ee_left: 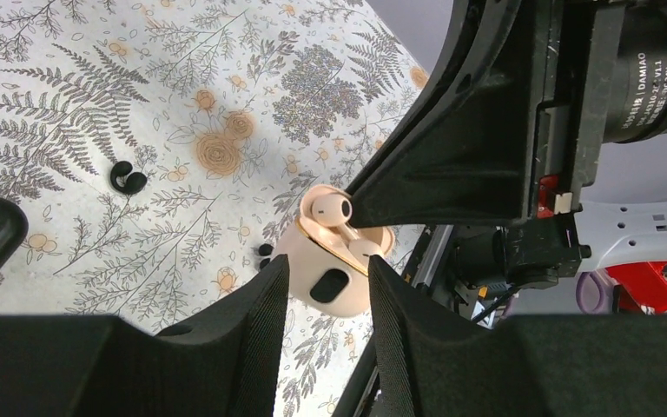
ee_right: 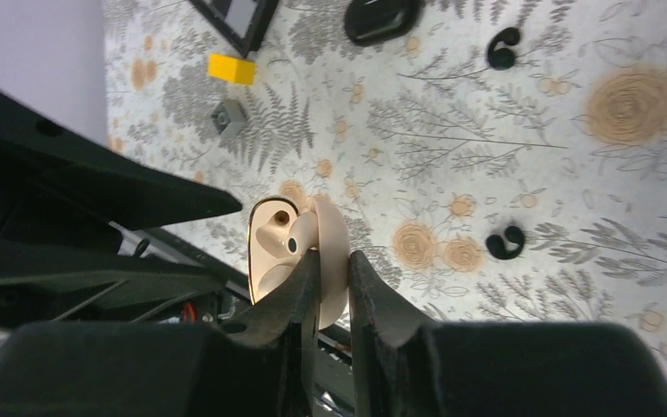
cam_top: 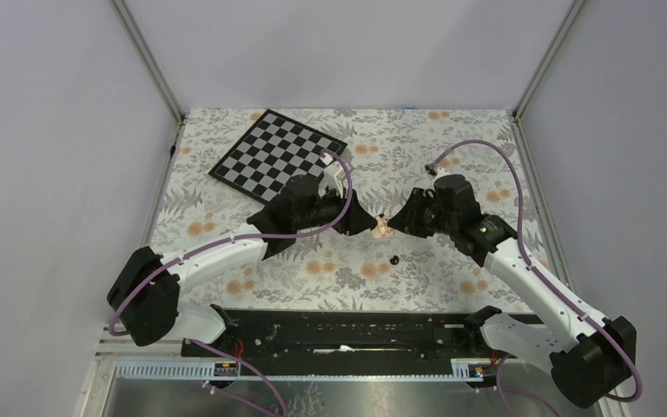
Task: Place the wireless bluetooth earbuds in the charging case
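The peach charging case [ee_right: 271, 248] is held up with its lid raised, my right gripper shut on the lid. Tipped inside the case, the peach earbud [ee_left: 331, 208] shows its rounded head at one end and its stem slanting across the interior; it is not seated in its slot. In the right wrist view the earbud [ee_right: 303, 233] leans by the lid, and a round slot opening beside it looks empty. My left gripper stands open just in front of the case, nothing between its fingers. From above, both grippers face each other closely around the case [cam_top: 382, 228].
Two small black earbuds [ee_right: 505, 243] [ee_right: 503, 49] lie on the floral cloth, with a black case [ee_right: 382, 17] farther off. A yellow block [ee_right: 231, 68], a grey piece [ee_right: 228, 116] and a checkered board [cam_top: 278, 155] are also on the table. The cloth's right side is clear.
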